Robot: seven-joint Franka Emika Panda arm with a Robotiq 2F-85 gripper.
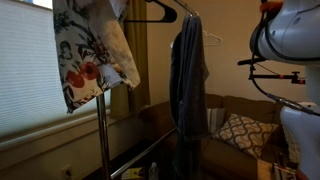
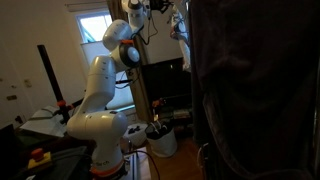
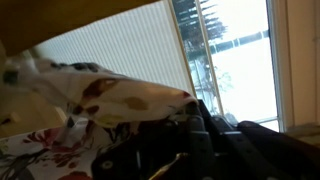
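A white garment with red flowers and dark leaves (image 1: 95, 55) hangs at the upper left in exterior view 1, its top cut off by the frame. In the wrist view the floral cloth (image 3: 130, 92) stretches from the left and narrows to a point at my gripper. The dark fingers look shut on that thin cloth, though shadow hides the exact contact. To the right of the garment in exterior view 1 is a black hanger (image 1: 160, 14), bare where it shows.
A dark garment (image 1: 187, 95) hangs from the rack, whose metal post (image 1: 103, 135) stands below the floral cloth. Behind are a sofa with a patterned pillow (image 1: 246, 133), and a window blind (image 1: 30, 80). A dark cloth (image 2: 255, 80) fills much of exterior view 2.
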